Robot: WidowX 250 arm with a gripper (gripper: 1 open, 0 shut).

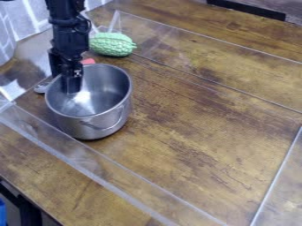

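Note:
A steel pot (101, 117) stands on the wooden table at the left. The black robot gripper (66, 77) reaches down from the top left to the pot's left-rear rim, its fingertips at or just inside the rim; whether it is open or shut cannot be made out. A green melon-like object (111, 44) lies behind the pot, and a small red item (87, 61) shows partly behind the rim.
The wooden table (213, 115) is clear across the middle and right. Transparent strips cross it near the front left and right. A dark edge (260, 11) runs along the back right.

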